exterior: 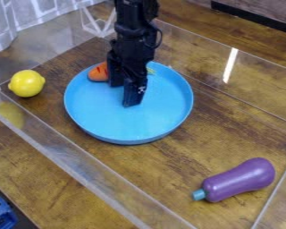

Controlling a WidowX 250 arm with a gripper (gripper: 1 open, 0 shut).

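My black gripper (126, 79) is low over the back half of a blue plate (128, 116), its open fingers around or beside an orange carrot (99, 72) with pale green leaves. The gripper hides much of the carrot, so I cannot tell whether they touch.
A yellow lemon (28, 84) lies left of the plate. A purple eggplant (239, 179) lies at the front right. The wooden table (229, 116) is clear to the right, and a clear plastic edge runs along the left.
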